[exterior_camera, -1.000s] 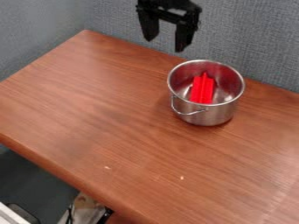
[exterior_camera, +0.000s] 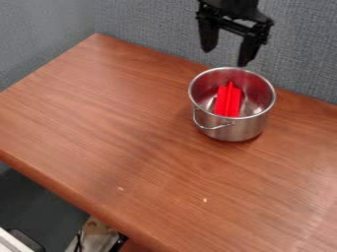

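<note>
A steel pot with a wire handle stands on the wooden table, right of centre. Several red bar-like pieces are inside it. My black gripper is above and behind the pot, open, its two fingers apart with nothing visible between them.
The table is bare left of and in front of the pot. A grey padded wall stands behind the table. At the bottom left, beyond the table's edge, are cables and a white object.
My gripper has shifted right since one second ago. The pot and red pieces look unmoved.
</note>
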